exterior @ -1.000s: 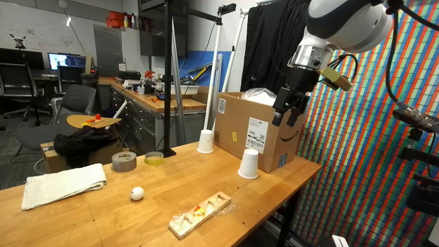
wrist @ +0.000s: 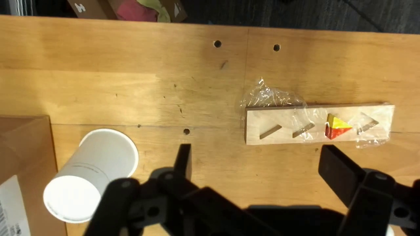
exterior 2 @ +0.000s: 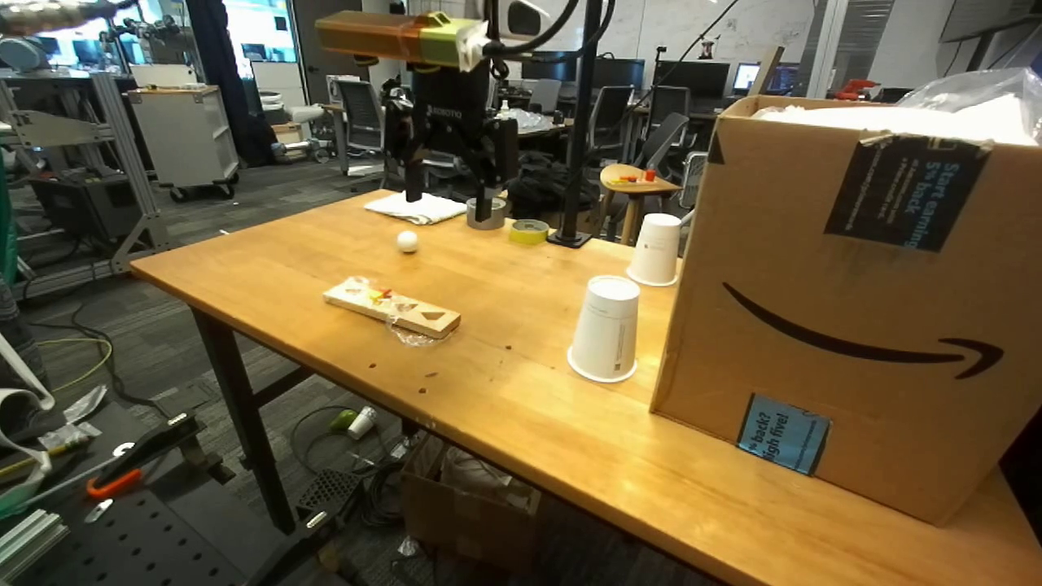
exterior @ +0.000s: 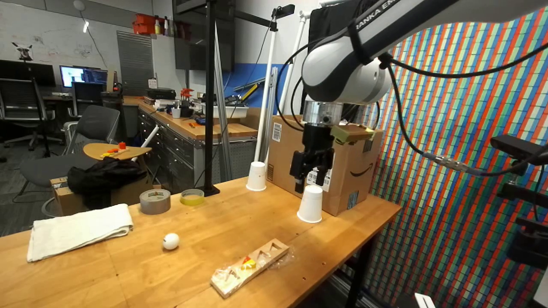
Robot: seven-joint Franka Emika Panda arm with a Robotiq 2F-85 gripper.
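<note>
My gripper hangs open above the table, with its fingers wide apart and only bare wood below the gap. The near white cup stands upside down by the cardboard box; in the wrist view it lies to the left of my fingers. A second upturned white cup stands farther back beside the box. A wooden block with triangular slots rests on the table, partly under clear plastic wrap. One red and yellow piece sits on this block. A white ball lies on the open tabletop.
A large cardboard box fills the table's end beside the cups. Grey tape, a yellow tape roll, a folded white cloth and a black post line the far side. The table's middle is clear.
The arm has swung left and come lower in exterior view 1, bringing my gripper from beside the box's right part to near the front cup. The objects on the table have not moved.
</note>
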